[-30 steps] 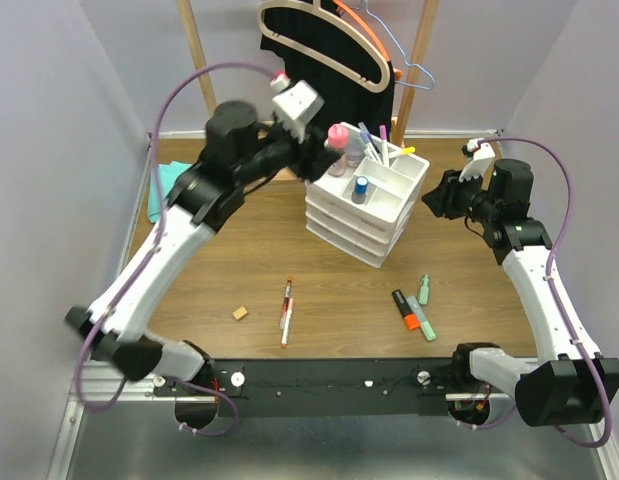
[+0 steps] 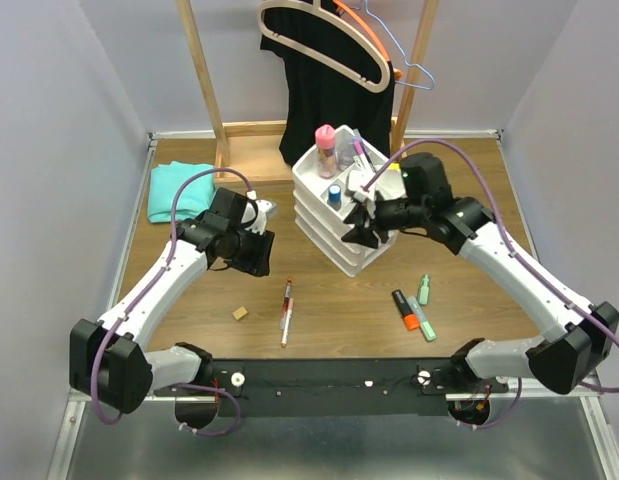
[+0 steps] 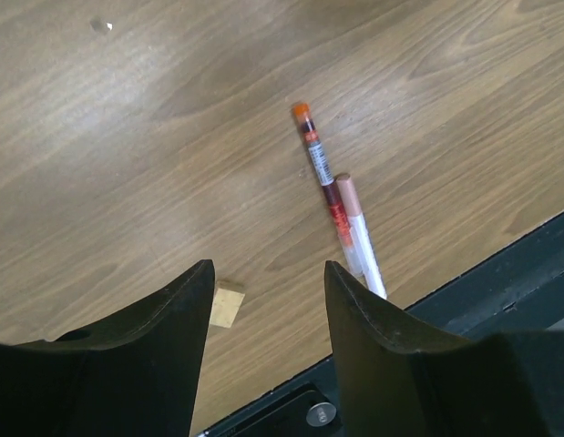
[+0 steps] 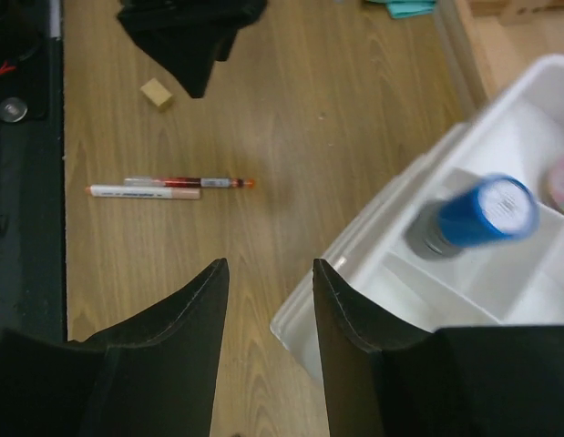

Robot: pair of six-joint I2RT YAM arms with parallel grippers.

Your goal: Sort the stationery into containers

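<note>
A red marker [image 3: 323,173] and a white marker [image 3: 362,237] lie side by side on the table, near a small tan block [image 3: 225,304]. My left gripper is open above them, its fingers empty. My right gripper hangs over the white tiered organizer [image 2: 333,249], fingers apart, nothing visible between them. The organizer holds a pink-capped bottle [image 2: 326,150], several pens and a blue-capped container [image 4: 482,218].
Black-and-orange [image 2: 405,308], pale green [image 2: 422,320] and small green [image 2: 424,289] items lie at front right. A folded cyan cloth [image 2: 175,190] sits at back left; a rack with a black shirt stands behind.
My left arm has swung down and left from above the organizer to over the table. My right arm has moved leftward from the right side to over the organizer.
</note>
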